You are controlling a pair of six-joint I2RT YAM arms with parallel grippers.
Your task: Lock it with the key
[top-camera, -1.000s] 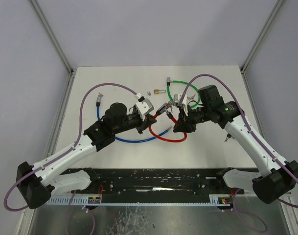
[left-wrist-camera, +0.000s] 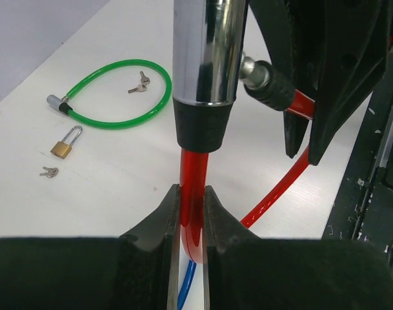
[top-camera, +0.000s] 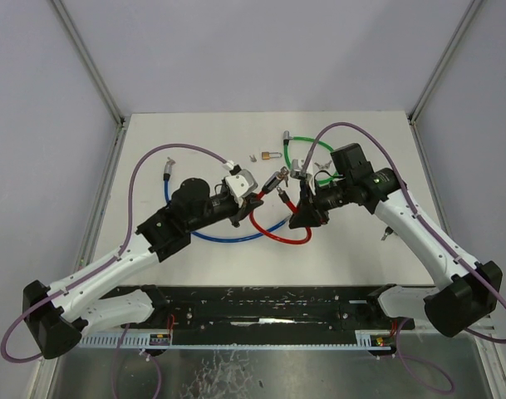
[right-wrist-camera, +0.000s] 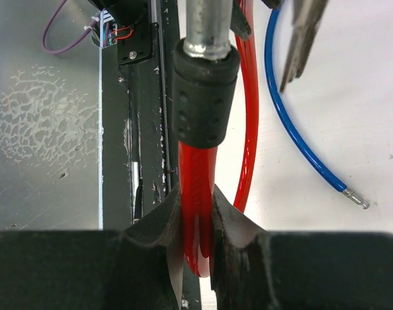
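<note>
A red cable lock (top-camera: 279, 239) hangs in a loop between my two grippers above the table. My left gripper is shut on the red cable, just below the black collar of its silver lock head (left-wrist-camera: 209, 51). On the other end, my right gripper is shut on the red cable below a black sleeve (right-wrist-camera: 202, 97) with a metal tip. In the top view the two ends are close together, and in the left wrist view the sleeved end lies right beside the lock head. Whether the tip has entered the head cannot be made out. A key shows at the red lock.
A blue cable (top-camera: 228, 239) lies on the table below the loop. Farther back are a green cable lock (left-wrist-camera: 112, 123) with keys (left-wrist-camera: 140, 82) by it, a brass padlock (left-wrist-camera: 62, 149) and small keys (left-wrist-camera: 49, 172). The table's right part is mostly clear.
My left gripper has moved slightly left with its end of the red lock since a second ago.
</note>
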